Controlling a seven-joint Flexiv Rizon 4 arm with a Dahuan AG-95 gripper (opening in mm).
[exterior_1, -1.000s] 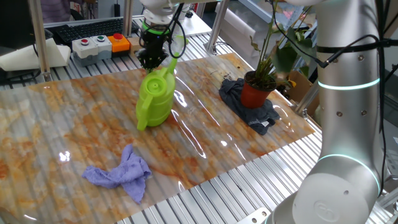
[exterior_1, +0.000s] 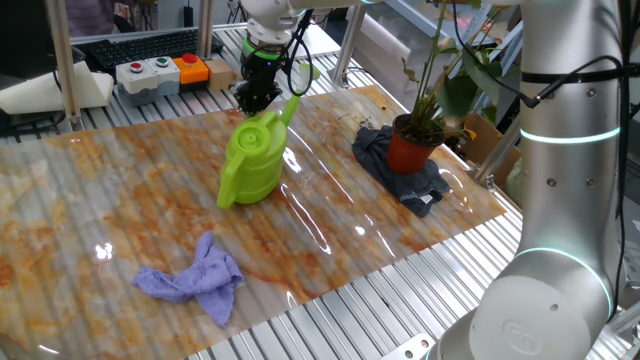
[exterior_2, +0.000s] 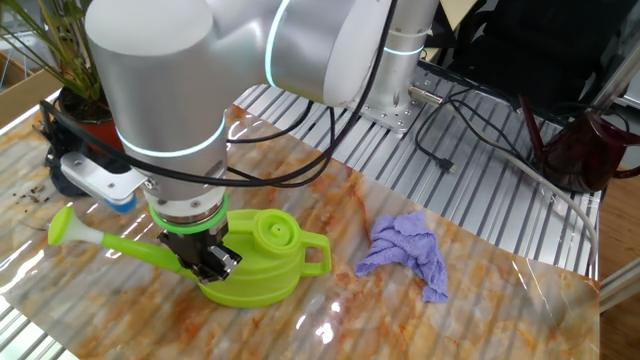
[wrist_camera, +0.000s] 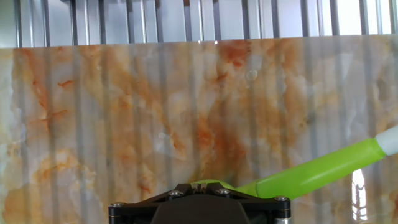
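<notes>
A light-green watering can stands upright on the marbled sheet, its handle facing the near side in exterior view 1. In exterior view 2 its spout points left toward the plant. My gripper is low beside the can, near where the spout joins the body, and looks to be touching it there. In the wrist view the gripper appears shut, its fingers drawn together. Part of the green spout runs off to the right; the can's body is mostly hidden below the gripper. Nothing shows between the fingers.
A crumpled purple cloth lies on the sheet. A potted plant stands on a dark cloth to the right. A control box with buttons sits at the back. A dark red jug is near the base. The sheet's left side is clear.
In exterior view 1 my gripper has moved a little to the right. The can has turned slightly with it: the spout swung right and the handle shifted a bit left.
</notes>
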